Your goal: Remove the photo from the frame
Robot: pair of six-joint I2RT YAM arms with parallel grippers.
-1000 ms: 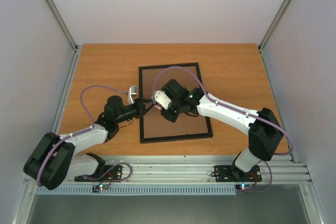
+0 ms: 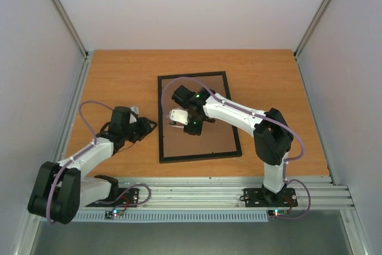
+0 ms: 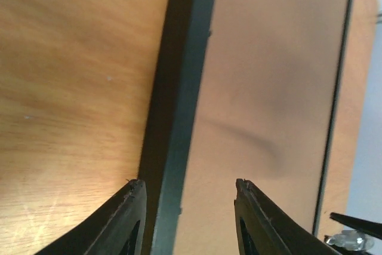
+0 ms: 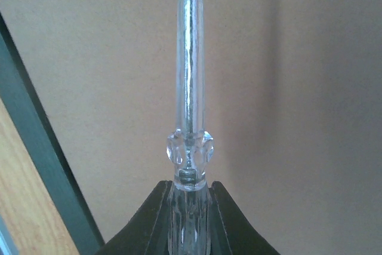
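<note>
The photo frame [image 2: 237, 141] lies back up on the table, its brown board [image 2: 197, 146] inside a dark rim. My right gripper is shut on a clear-handled screwdriver [image 4: 190, 70] with a metal shaft, held above the board. My left gripper stands open, empty, at the frame's left side, over its dark edge in the left wrist view. Small dark tabs show along the inner edge of the rim. The photo itself is hidden.
Bare wooden table [image 2: 125, 70] surrounds the frame, with free room at the back and right. White walls close in the sides and back, and metal rails run along the front edge.
My left gripper has drawn back leftward from where it met the right gripper near the frame's left rim. The right gripper has shifted slightly, still over the board, and its arm has swung.
</note>
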